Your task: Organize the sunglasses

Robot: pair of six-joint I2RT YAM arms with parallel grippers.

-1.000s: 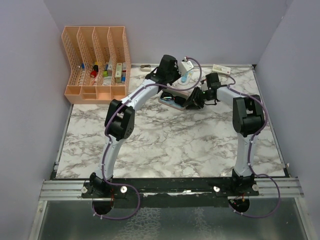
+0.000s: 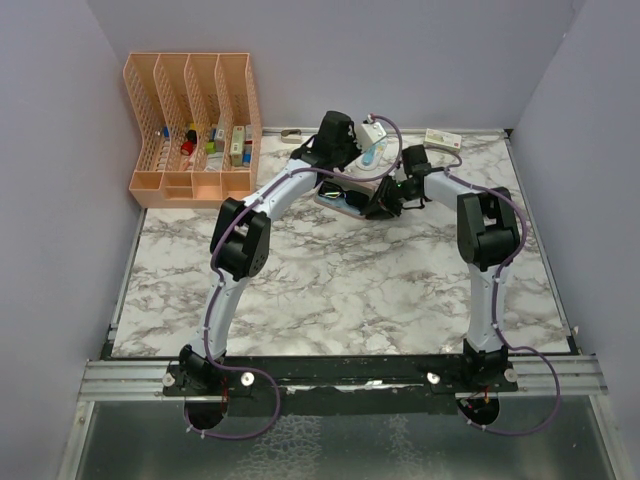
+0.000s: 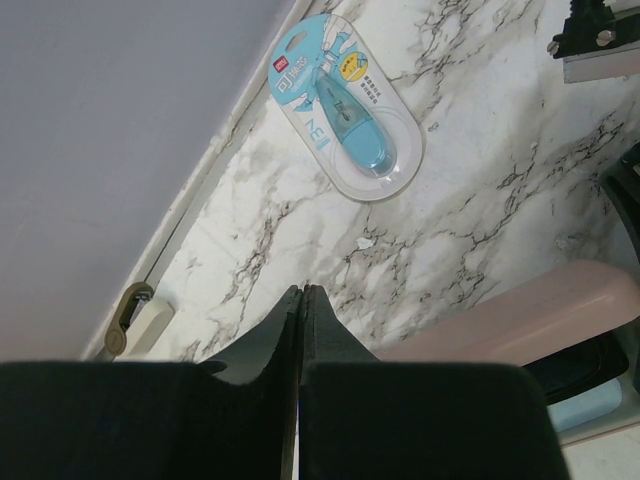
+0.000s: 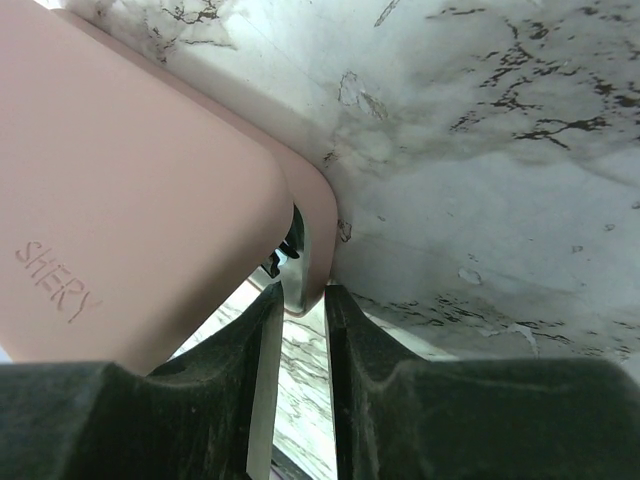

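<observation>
A pink case (image 4: 130, 200) marked SHERY, its lid raised, lies near the back middle of the table. Dark sunglasses (image 2: 357, 199) rest inside, and in the left wrist view the case's rounded pink edge (image 3: 540, 315) crosses the lower right. My left gripper is shut above the table beside the case, nothing showing between its fingers. At the case's right end, my right gripper is slightly open, its fingertips close around the lower corner; whether they touch it is unclear.
An orange compartment organizer (image 2: 148, 185) with small goods stands back left. Behind the case lies a blue blister-packed item (image 3: 350, 115); a small box (image 2: 443, 139) is at back right. The front of the marble table (image 2: 340, 300) is clear.
My right gripper has shifted slightly left, and the case with the sunglasses sits a little further left. The left arm looks almost still.
</observation>
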